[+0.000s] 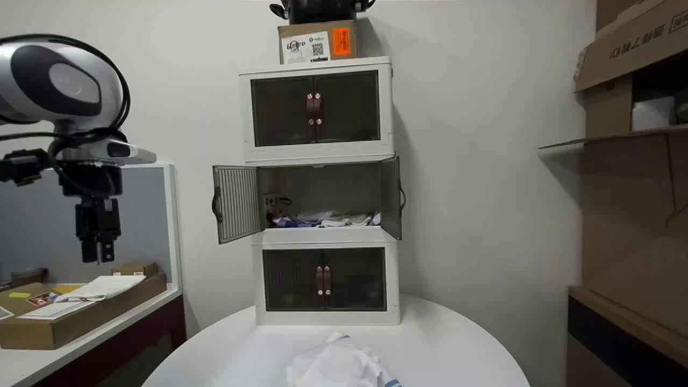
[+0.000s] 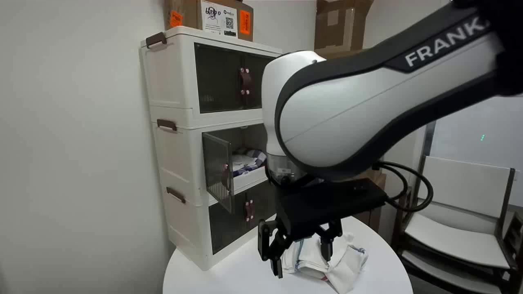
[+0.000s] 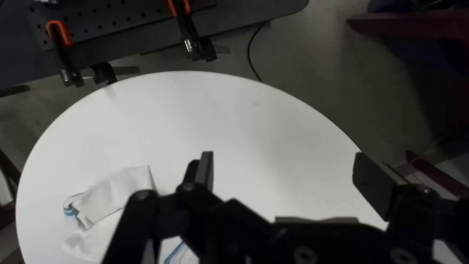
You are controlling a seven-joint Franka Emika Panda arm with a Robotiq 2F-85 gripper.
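Note:
A crumpled white cloth (image 1: 338, 365) with blue stripes lies on the round white table (image 2: 230, 280), in front of the cabinet. In the wrist view the cloth (image 3: 118, 193) is at lower left, partly hidden behind one finger. My gripper (image 2: 302, 259) hangs above the table with its fingers wide apart and nothing between them. Seen from the wrist, the gripper spans bare tabletop, with the cloth off to one side. The white cabinet (image 1: 327, 317) has its middle compartment open, both doors swung outward, and folded cloths (image 1: 332, 218) lie inside it.
The left middle door (image 1: 237, 203) and right middle door (image 1: 391, 198) jut forward from the cabinet. The upper and lower compartments are shut. A box (image 1: 348, 40) and a black pot (image 1: 320, 10) sit on top. Clamps (image 3: 193, 41) hold the dark bench edge beside the table.

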